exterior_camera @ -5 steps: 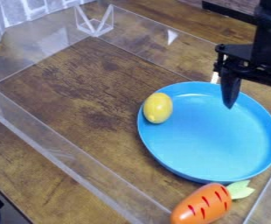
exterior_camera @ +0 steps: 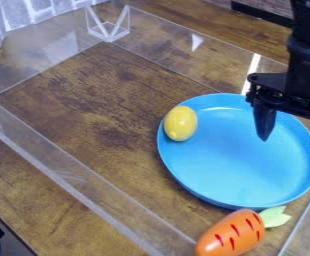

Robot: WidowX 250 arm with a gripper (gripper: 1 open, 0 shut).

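Note:
A yellow egg-shaped object (exterior_camera: pixel 181 123) rests on the left part of a round blue plate (exterior_camera: pixel 235 165). Below the plate, at the bottom of the view, lies an orange toy carrot (exterior_camera: pixel 231 234) with green leaves. My black gripper (exterior_camera: pixel 290 118) hangs over the right part of the plate, partly cut off by the right edge of the view. Nothing shows held in it; how far apart its fingers stand is hard to judge.
Clear plastic walls border the wooden surface (exterior_camera: pixel 78 100) along the back, left and front. The wooden area left of the plate is bare.
The gripper has shifted very slightly over the plate; the plate, yellow object and carrot stay where they were.

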